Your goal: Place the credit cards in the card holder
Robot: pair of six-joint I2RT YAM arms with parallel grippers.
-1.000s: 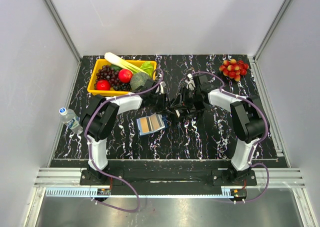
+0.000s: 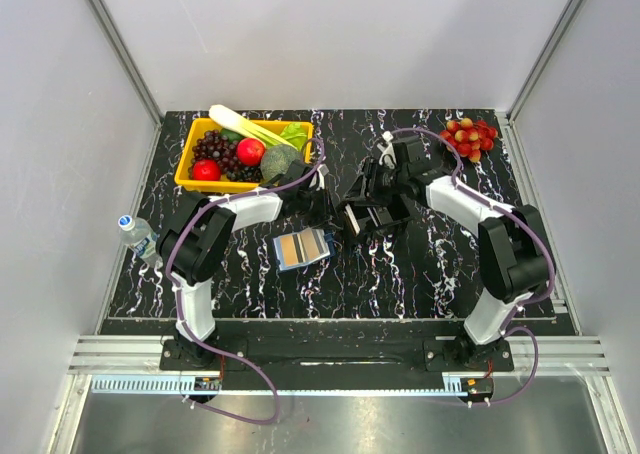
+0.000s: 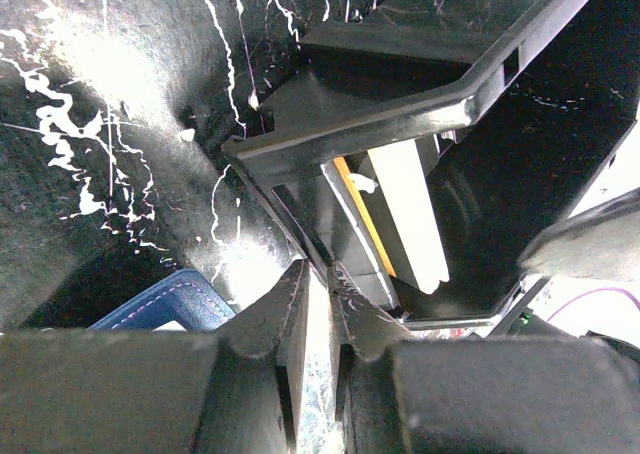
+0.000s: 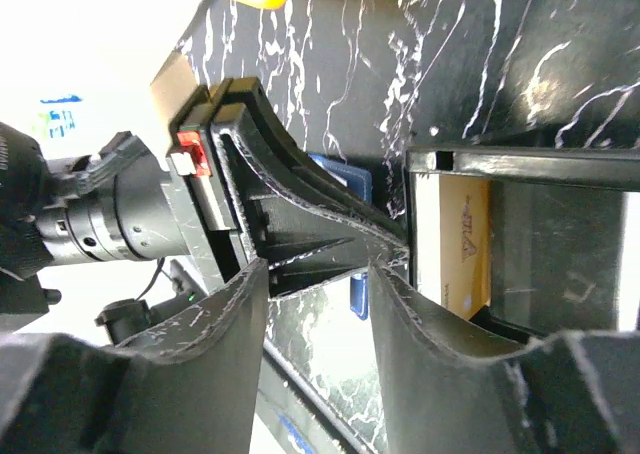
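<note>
A black card holder [image 2: 385, 224] sits at the table's middle; the left wrist view shows a white card [image 3: 408, 209] and an orange-edged card in its slot, and the right wrist view a tan card [image 4: 462, 244] at one end. My left gripper [image 2: 322, 212] is shut on the holder's near edge [image 3: 285, 209]. My right gripper [image 2: 364, 186] is part open above the holder, nothing visible between its fingertips. A blue wallet [image 2: 302, 248] with cards lies open below my left gripper, partly hidden in the right wrist view.
A yellow basket [image 2: 187, 164] of fruit and vegetables stands back left, a water bottle [image 2: 140, 239] at the left, red fruit [image 2: 468, 138] at the back right. The front right of the table is clear.
My right arm has shifted slightly right and toward the back, uncovering more of the holder. The left arm is almost unchanged.
</note>
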